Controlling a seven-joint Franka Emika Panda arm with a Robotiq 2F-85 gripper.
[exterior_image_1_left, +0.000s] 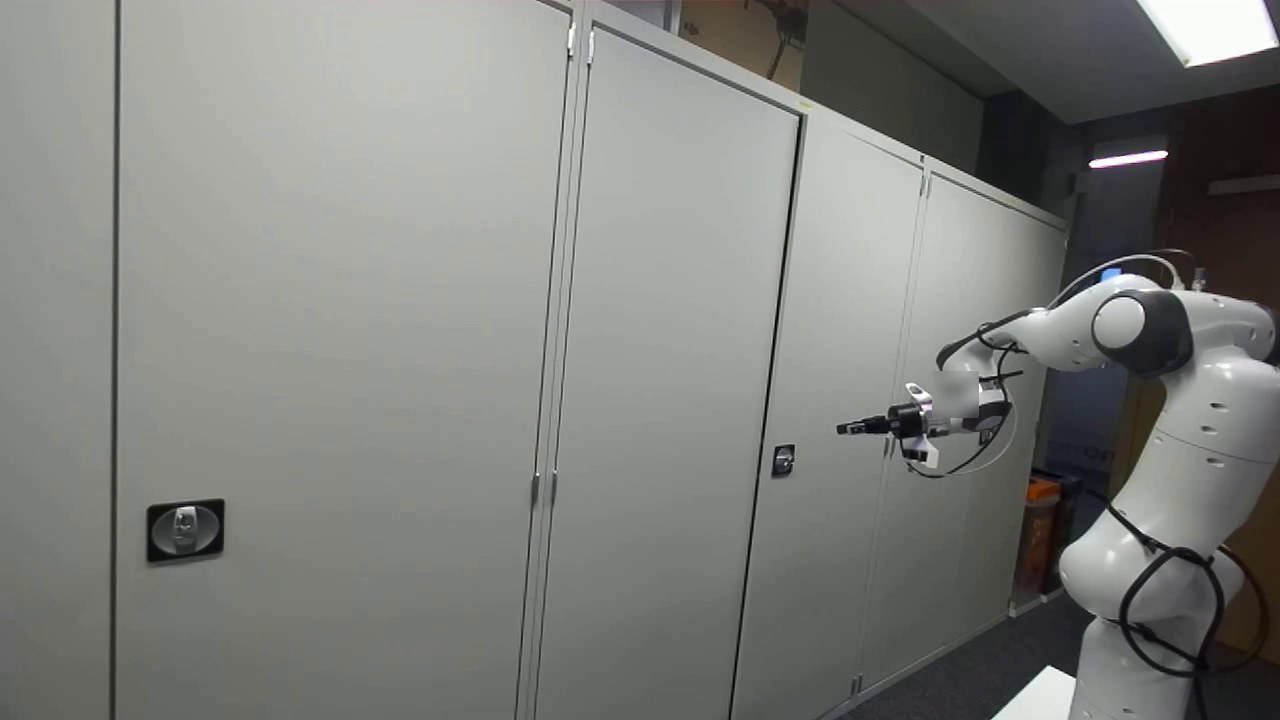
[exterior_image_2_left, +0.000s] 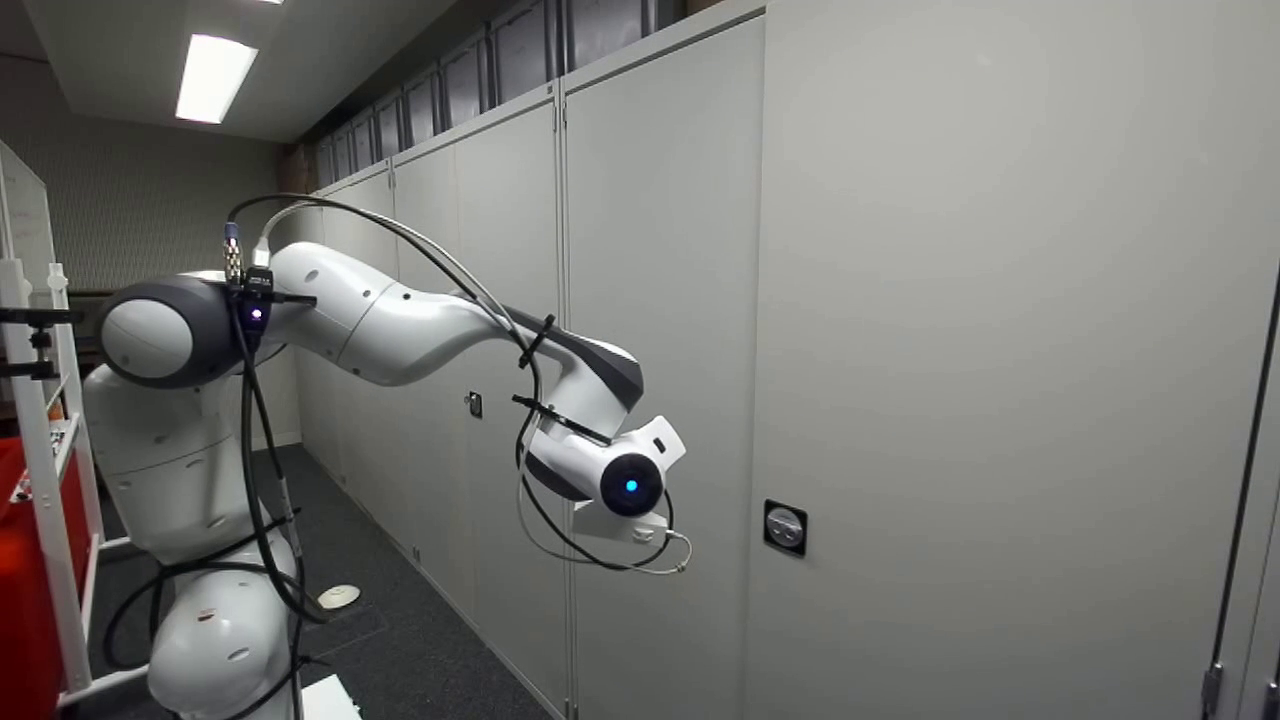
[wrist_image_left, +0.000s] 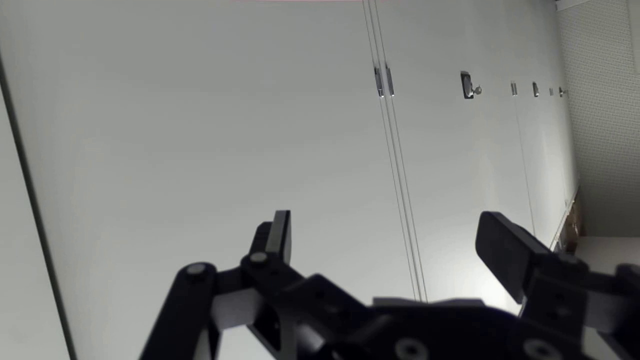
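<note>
My gripper stands open in the wrist view, its two dark fingers wide apart with only the grey cabinet front behind the gap. In exterior view 1 the gripper (exterior_image_1_left: 849, 428) points left, at about the height of a black-framed cabinet latch (exterior_image_1_left: 783, 461) and to the right of it. Nothing is seen between the fingers. Exterior view 2 shows the latch (exterior_image_2_left: 786, 528) to the right of my wrist (exterior_image_2_left: 631, 485), which hides the gripper there. The tall grey cabinet doors (exterior_image_1_left: 684, 300) look shut.
Another latch (exterior_image_1_left: 185, 529) sits on the nearer door. Further along, a latch with a key (wrist_image_left: 468, 85) shows in the wrist view. Cables (exterior_image_2_left: 450, 264) hang loosely from my arm. A white frame (exterior_image_2_left: 66, 480) stands behind it, with open floor (exterior_image_2_left: 408, 624) alongside the cabinets.
</note>
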